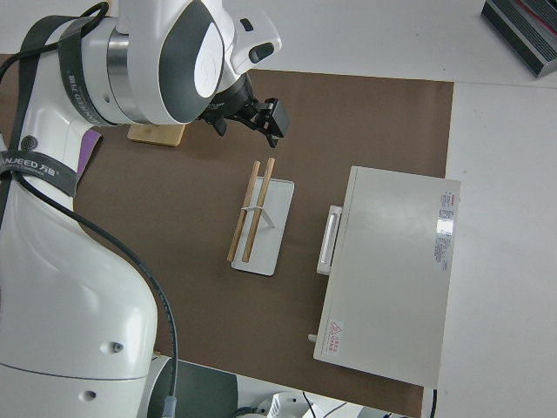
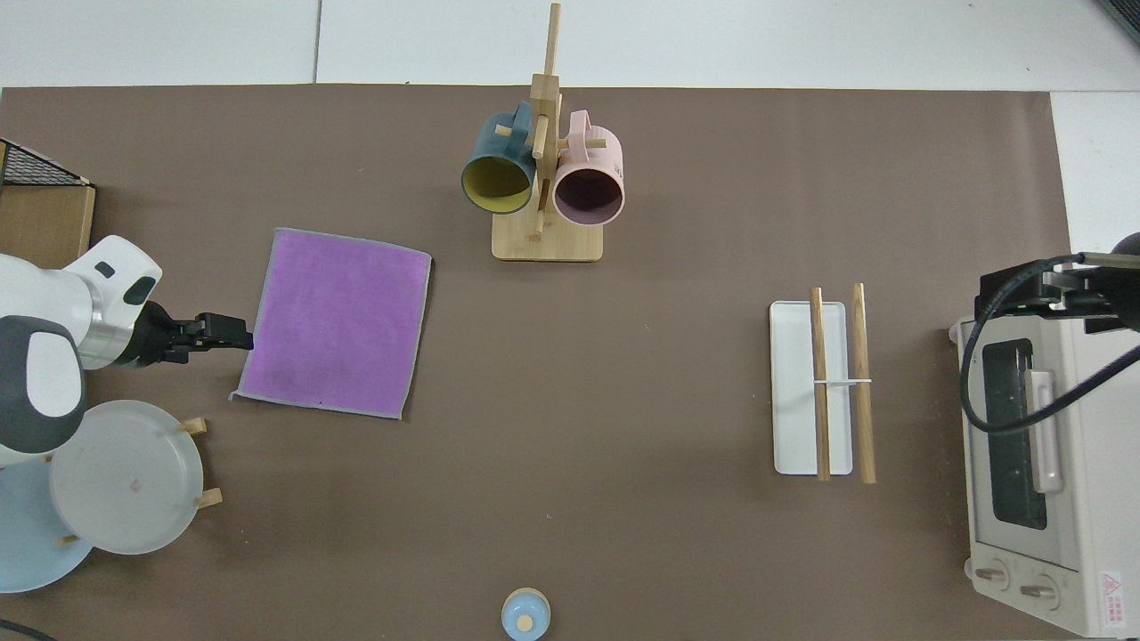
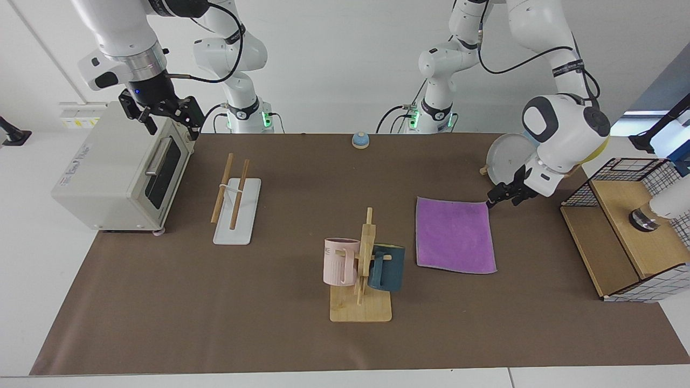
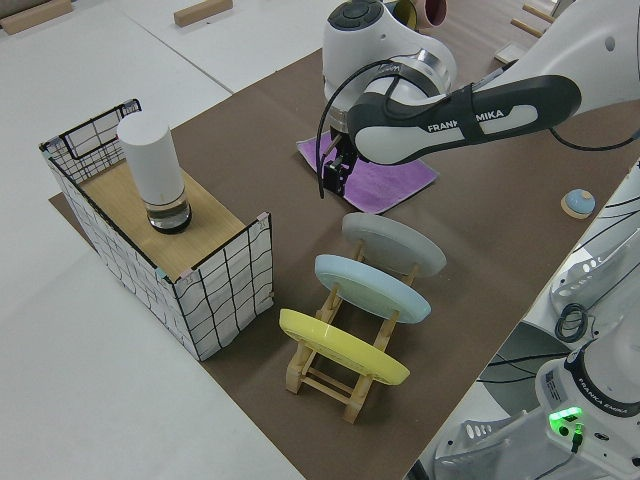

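Note:
One gripper [image 2: 230, 336], on the left in the top view, hangs at the left edge of a purple cloth [image 2: 331, 320], above a plate rack with grey [image 2: 126, 475], blue [image 2: 32, 513] and yellow [image 4: 340, 345] plates. In the left camera view it is at the right; whether its fingers are open is unclear. The other gripper [image 3: 171, 119] hovers over the white oven [image 3: 116, 181]; its finger state is also hard to make out.
A mug tree [image 2: 556, 246] holds teal [image 2: 492, 160] and pink [image 2: 593, 171] mugs. A white stand with wooden rails [image 2: 793, 395] sits right of centre, a small blue round object [image 2: 525, 614] near an edge, a wire basket [image 3: 608, 258] beside the plates. The mat's middle is clear.

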